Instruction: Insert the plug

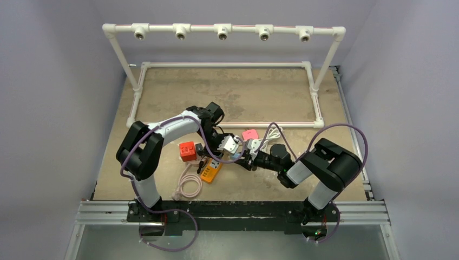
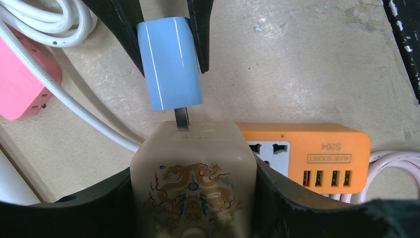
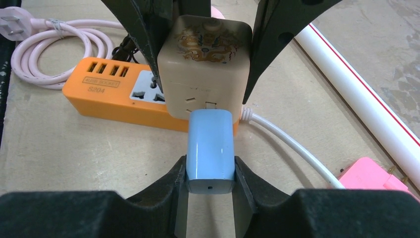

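Observation:
A beige socket block with a dragon print (image 2: 193,183) is held in my left gripper, shut on it. My right gripper grips a light blue plug (image 3: 210,144) between its fingers. The plug's metal prong (image 2: 181,119) bridges the short gap to the block's slot, apparently at or partly in it; how deep I cannot tell exactly. Both grippers meet above the middle front of the table, over the orange power strip (image 2: 322,158).
A pink adapter (image 3: 364,176) and coiled white cable lie behind. A red block (image 1: 187,151) and coiled pink cord (image 1: 190,186) sit left. A white pipe frame (image 1: 270,125) borders the clear back area.

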